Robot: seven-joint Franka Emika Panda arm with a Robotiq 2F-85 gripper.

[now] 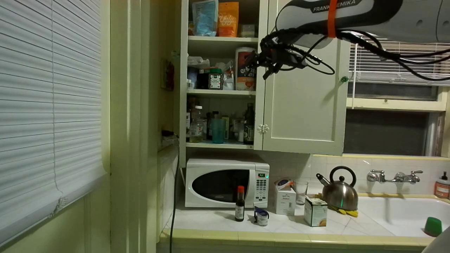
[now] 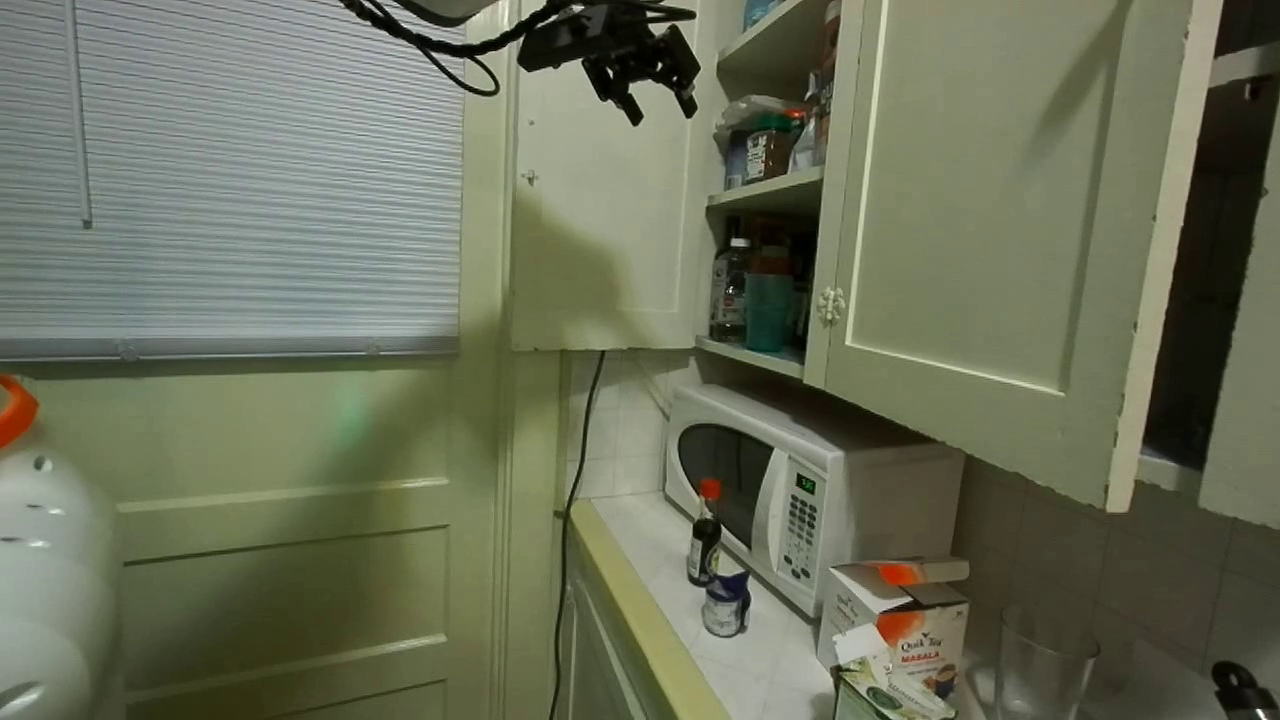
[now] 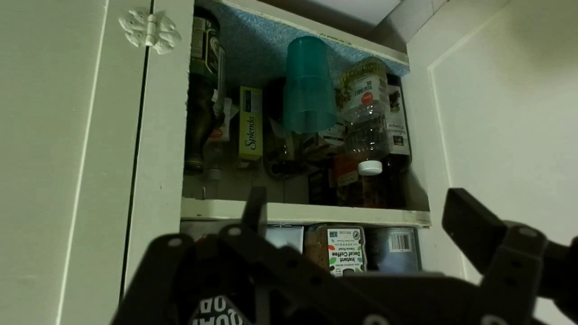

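Observation:
My gripper (image 2: 661, 110) hangs in front of the upper cabinet, its fingers spread and nothing between them. In the wrist view, which shows the cabinet upside down, one of the dark fingers (image 3: 467, 219) stands wide of the other. Exterior view 1 places the gripper (image 1: 259, 69) before the middle shelf, partly covering the Quaker Oats canister (image 1: 244, 80). On the lower shelf are a teal cup (image 3: 309, 86), a vegetable oil bottle (image 3: 368, 116), a yellow Splenda box (image 3: 250, 124) and a dark bottle (image 3: 201, 108). A decaf coffee jar (image 3: 344, 249) sits on the middle shelf.
Below the cabinet stands a white microwave (image 1: 261, 202). A red-capped bottle (image 1: 240, 206), a small blue-and-white container (image 1: 261, 217), tea boxes (image 1: 316, 213) and a kettle (image 1: 341, 196) occupy the counter. The cabinet door (image 1: 303, 109) beside the open shelves is ajar.

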